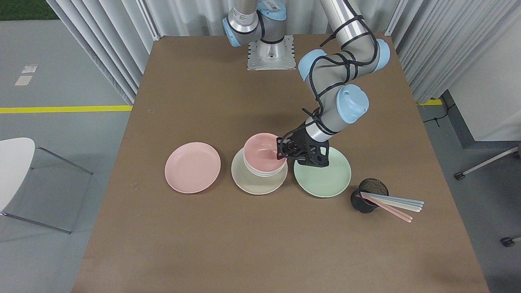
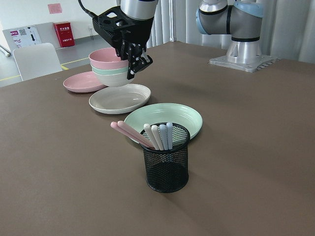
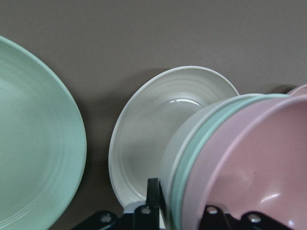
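A nested stack of bowls, pink (image 1: 259, 151) inside mint (image 2: 109, 71) and white (image 2: 114, 78), hangs above a cream plate (image 1: 249, 183) in the left view. My gripper (image 2: 132, 64) is shut on the stack at its right side. In the wrist view the bowls fill the lower right and the black fingers reach in from the bottom edge. The mint plate (image 1: 322, 180) lies right of the cream plate in the front view, the pink plate (image 1: 192, 167) to its left.
A black mesh cup (image 2: 166, 172) with pink, white and blue chopsticks stands at the right front. My arm (image 1: 271, 51) is mounted at the back. The front part of the table is otherwise clear.
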